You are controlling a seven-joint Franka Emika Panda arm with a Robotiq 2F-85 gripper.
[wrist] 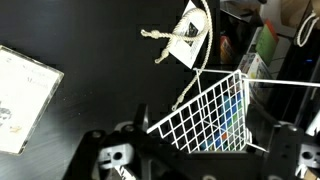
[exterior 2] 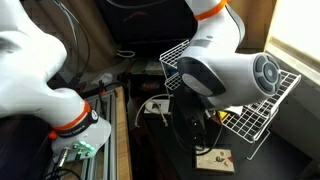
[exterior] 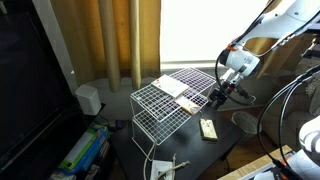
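My gripper [exterior: 217, 100] hangs in the air beside the right edge of a white wire rack [exterior: 155, 128]. Its fingers are apart in the wrist view, and the gap of the gripper holds nothing; the rack's white grid [wrist: 200, 122] shows beyond it. A flat, pale rectangular piece [exterior: 208, 129] lies on the dark table to the right of the rack. In the wrist view that pale piece [wrist: 22, 100] is at the left edge, off to one side of the fingers. On the rack's top lie a white sheet or book [exterior: 173, 88] and a smaller pale card [exterior: 187, 104].
A cream rope [wrist: 207, 45] lies on the table by a white card [wrist: 188, 30], near the rack. Books [exterior: 80, 150] stand at the left. A loop of black cable is at the right. Bare dark table [wrist: 100, 60] separates the pale piece and rack.
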